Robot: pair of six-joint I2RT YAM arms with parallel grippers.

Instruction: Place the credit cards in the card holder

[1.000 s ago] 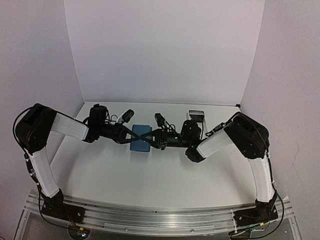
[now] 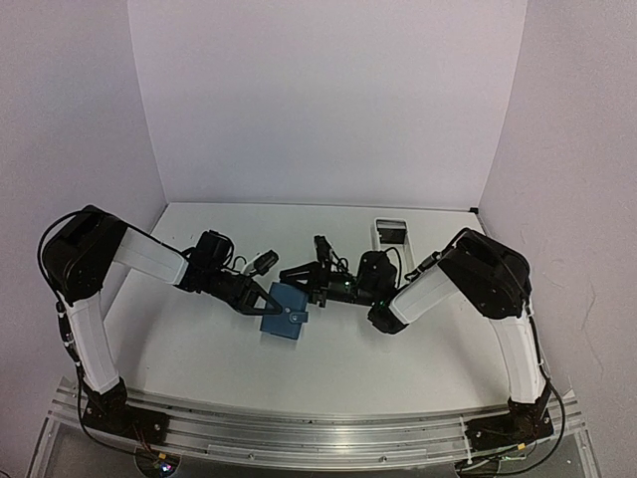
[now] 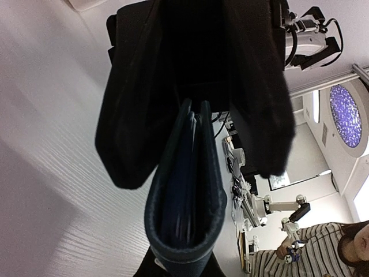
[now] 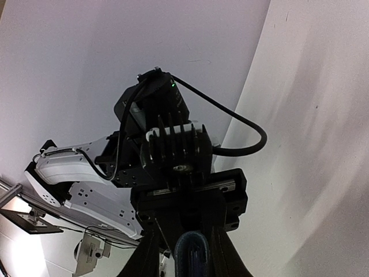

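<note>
A blue card holder (image 2: 285, 324) with a small snap strap is held tilted over the middle of the table. My left gripper (image 2: 278, 310) is shut on its left edge. In the left wrist view the holder (image 3: 187, 231) shows edge-on, with dark layers inside it; whether those are cards I cannot tell. My right gripper (image 2: 283, 276) is beside the holder's upper corner. Seen head-on in the left wrist view, its fingers (image 3: 134, 127) stand wide apart on both sides of the holder, so it is open. No separate card can be made out.
A white box-like stand (image 2: 379, 237) with a dark opening sits at the back right, behind the right arm. The white table (image 2: 299, 383) is bare at the front and along both sides. A metal rail (image 2: 299, 430) borders its front.
The card holder has come toward the table's front and turned, together with my left gripper, and its strap now shows. My right gripper has hardly moved; the holder has slid away from its tips.
</note>
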